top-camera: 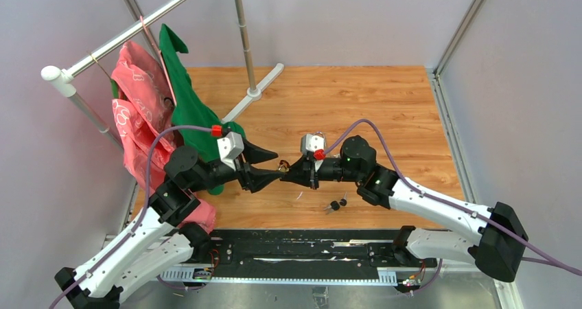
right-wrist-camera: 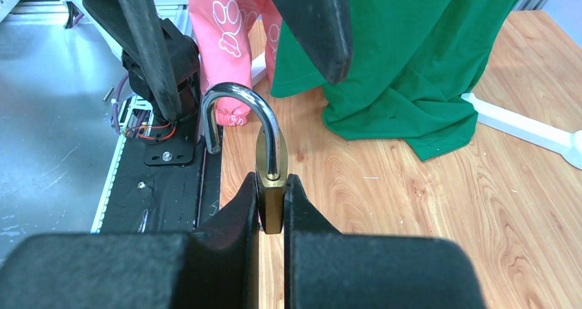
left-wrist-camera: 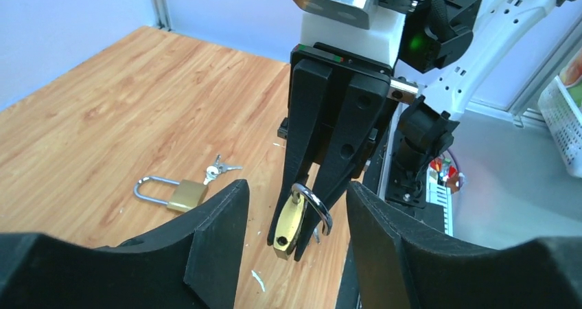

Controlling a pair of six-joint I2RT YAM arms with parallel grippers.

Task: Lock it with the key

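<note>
My right gripper is shut on a small brass padlock. The padlock's silver shackle stands open, its free end out to one side of the body in the right wrist view. My left gripper is open, facing the padlock from the left, its fingers spread with nothing gripped between them. In the top view its fingertips come up close to the padlock; whether they touch it I cannot tell. Black-headed keys lie on the table in front of the right gripper.
A second, larger brass padlock lies on the wooden table, silver keys beside it. Pink cloth and green cloth hang from a rack at the left. The table's back right is clear.
</note>
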